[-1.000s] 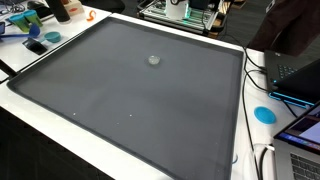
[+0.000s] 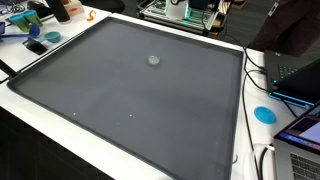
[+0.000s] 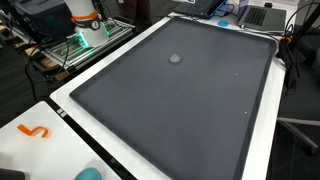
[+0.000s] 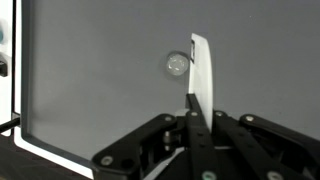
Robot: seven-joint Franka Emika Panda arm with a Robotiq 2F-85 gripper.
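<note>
A small round clear object [image 2: 154, 60] lies on the dark grey tray [image 2: 120, 105], toward its far side. Exterior view 2 shows the same clear piece [image 3: 175, 58] on the upper part of the tray. From the wrist camera, the clear piece [image 4: 177, 64] appears just left of my gripper, whose white fingers are together. Nothing shows between them. How high the fingertips are above the tray cannot be told. Neither exterior view shows the gripper, only part of the white arm [image 3: 88, 28].
The tray is otherwise bare apart from tiny specks. A laptop [image 2: 297, 155], a blue disc [image 2: 265, 115] and cables are along the right side. Cups and an orange piece [image 2: 91, 15] lie at the far left; a teal ball [image 3: 89, 174] shows in exterior view 2.
</note>
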